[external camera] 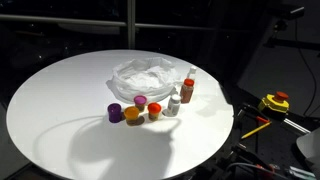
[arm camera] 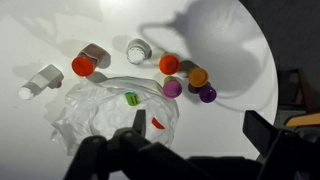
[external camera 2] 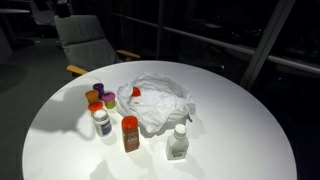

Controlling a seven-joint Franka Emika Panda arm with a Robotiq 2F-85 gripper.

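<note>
My gripper hangs high above the table, open, with its two black fingers wide apart and nothing between them. A crumpled white plastic bag [arm camera: 90,125] lies below it, seeming to line a round container; a small green item [arm camera: 131,98] and a red item [arm camera: 157,124] show inside. Beside the bag sit small tubs: purple [arm camera: 208,94], orange [arm camera: 198,76], red-orange [arm camera: 169,64] and magenta [arm camera: 172,87]. A white-lidded bottle [arm camera: 138,51], a red-capped brown jar [arm camera: 84,65] and a white bottle [arm camera: 42,80] complete the group.
The round white table [external camera: 65,95] is bare across its left side and front. A red-and-yellow emergency stop button [external camera: 276,101] sits off the table at right, near cables. An empty chair [external camera 2: 90,42] stands behind the table.
</note>
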